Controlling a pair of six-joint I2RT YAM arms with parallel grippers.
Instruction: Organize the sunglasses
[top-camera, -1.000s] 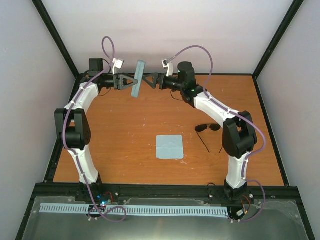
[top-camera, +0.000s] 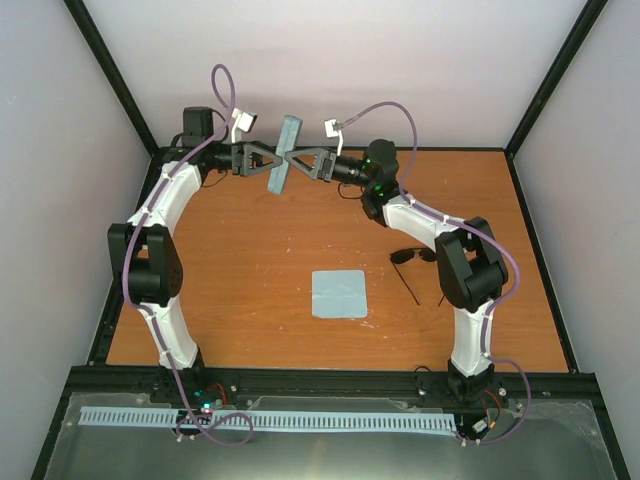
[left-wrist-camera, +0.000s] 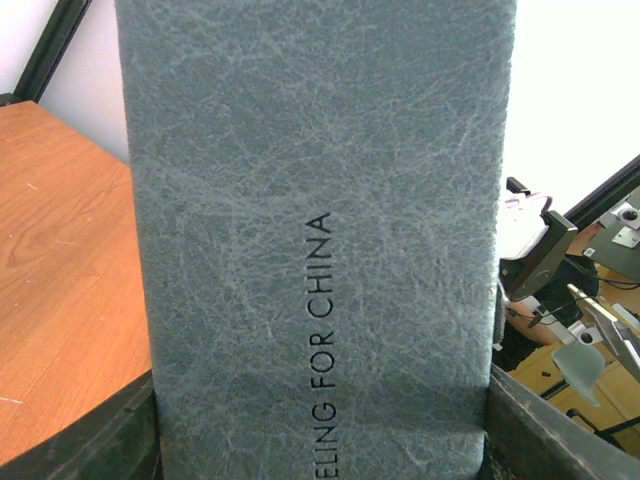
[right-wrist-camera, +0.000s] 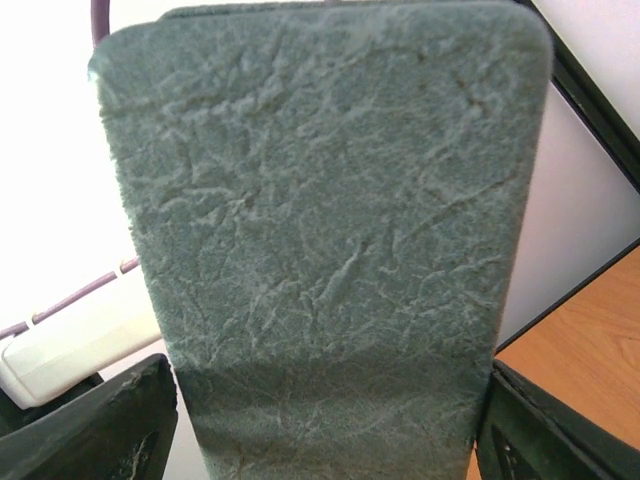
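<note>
A grey-green glasses case (top-camera: 285, 153) is held up near the back of the table, between my left gripper (top-camera: 274, 159) and right gripper (top-camera: 291, 157), which face each other at its two sides. It fills much of both wrist views, lettered on the face toward the left camera. Whether each gripper is closed firmly on it is hard to tell. Dark sunglasses (top-camera: 403, 256) lie with temples extended on the table at the right, partly hidden by the right arm. A light blue cloth (top-camera: 339, 294) lies flat near the front middle.
The wooden table (top-camera: 240, 280) is otherwise clear over its left and middle. Dark frame bars and pale walls surround it; the right arm reaches over the right part.
Both grippers and the case have shifted slightly toward the right and down in the top view. The sunglasses and cloth lie unchanged.
</note>
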